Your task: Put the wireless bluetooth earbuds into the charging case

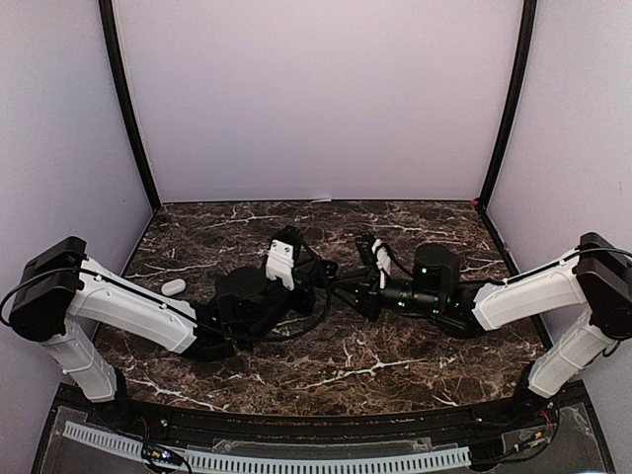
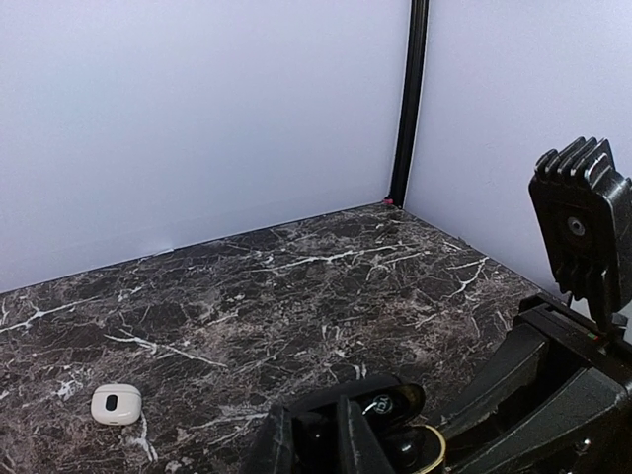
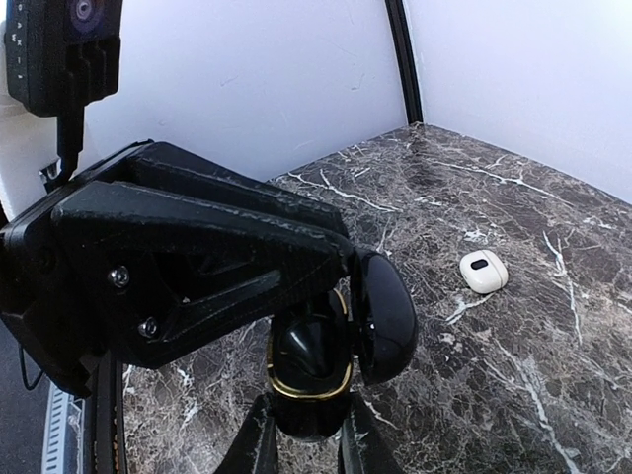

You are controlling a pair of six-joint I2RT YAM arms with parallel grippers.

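Both grippers meet over the middle of the table. A black charging case with a gold rim has its lid raised; it sits between the fingertips of my right gripper, whose closure is hard to judge. My left gripper is shut at the case, its fingertips largely hidden by the black parts; whether an earbud is between them I cannot see. In the top view the dark case is mostly covered by the two grippers.
A small white case lies on the marble table at the left, apart from the arms. The table's front and back are clear.
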